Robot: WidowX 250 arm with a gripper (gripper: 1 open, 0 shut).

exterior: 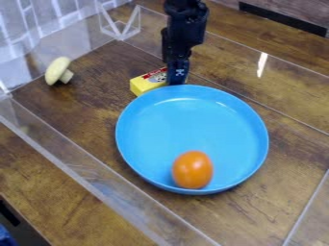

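Observation:
My dark gripper (178,69) reaches down from the top centre, its fingers open, low over the right end of a small yellow box (149,84) with a red printed face, just behind a round blue plate (193,125). Whether the fingers touch the box is hard to tell. An orange round object (191,170) sits on the plate near its front.
A pale mushroom-like object (60,70) lies on the wood at the left. Clear plastic edges run along the left and lower sides. The wooden surface (276,77) to the right is bare.

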